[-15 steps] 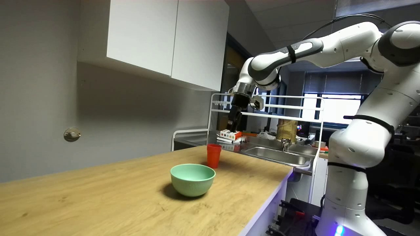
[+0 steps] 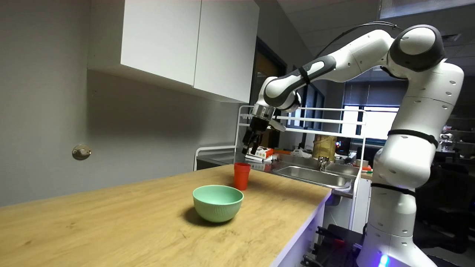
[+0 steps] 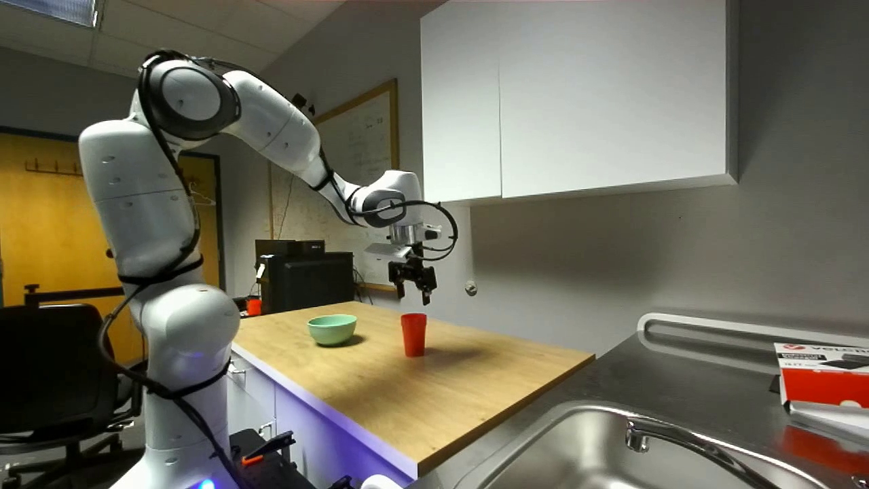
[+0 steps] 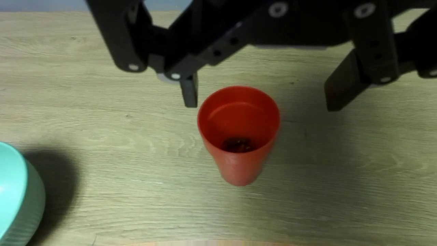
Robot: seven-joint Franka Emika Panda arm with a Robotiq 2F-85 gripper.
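A red cup [image 2: 241, 177] stands upright on the wooden counter, and some small dark bits [image 4: 238, 145] lie at its bottom in the wrist view. The light green bowl [image 2: 218, 204] sits beside it, and only its edge shows at the left of the wrist view. My gripper [image 3: 413, 297] hangs above the red cup, open and pointing down, with nothing between its fingers. Seen from the wrist, the fingertips [image 4: 189, 91] are wide apart, and the cup appears below and between them.
Wall cabinets [image 2: 160, 42] overhang the back of the counter [image 3: 481, 391]. A steel sink [image 3: 586, 456] and a red and white box [image 3: 823, 375] lie beyond the counter's end. Bare wood surrounds the cup and bowl.
My arm has moved inward over the counter, to the left in exterior view 1, bringing the gripper closer above the cup. The cup and bowl stand where they were.
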